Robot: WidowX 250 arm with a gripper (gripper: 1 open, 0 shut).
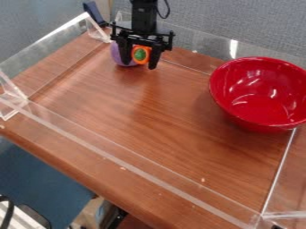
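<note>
The black gripper (141,49) hangs at the back of the wooden tray floor, over a small orange and green object (140,55). A purple object (121,54) sits just left of it, partly behind the gripper. Whether the fingers are closed on either object is too small to tell.
A large red bowl (257,93) fills the back right. Clear low walls edge the wooden surface (138,134), whose middle and front are empty.
</note>
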